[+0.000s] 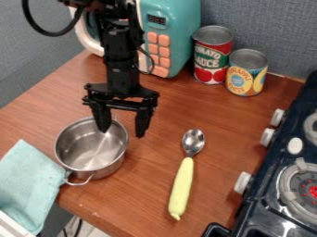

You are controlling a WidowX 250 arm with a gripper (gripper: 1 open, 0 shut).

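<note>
My gripper (121, 118) is open, its two black fingers spread and pointing down over the back rim of a steel pot (89, 159); the left finger is at or just above the pot's mouth, the right one outside it to the right. Whether either touches the pot I cannot tell. Nothing shows between the fingers.
A spoon (194, 141) with a yellow handle lies to the right. Two cans (212, 58) (246, 74) and a teal microwave (169, 37) stand at the back. A stove (279, 194) fills the right; a cloth (28, 180) lies at left. The middle table has a yellow-handled spoon on it.
</note>
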